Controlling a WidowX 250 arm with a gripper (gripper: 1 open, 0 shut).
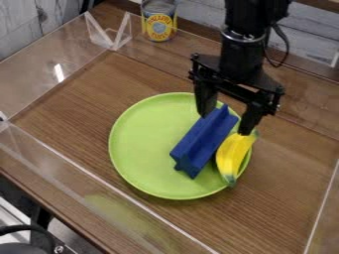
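A green plate point(146, 149) holds a long blue block point(199, 143) lying at a slant and a yellow banana point(232, 159) to its right, near the plate's rim. The black gripper point(232, 100) is low over the upper end of the blue block, its fingers open and spread either side of that end. Whether it touches the block cannot be told.
A can with a yellow label point(158, 22) stands at the back beside a clear plastic piece. The wooden table point(66, 129) is clear to the left and right of the plate. Clear panels edge the table.
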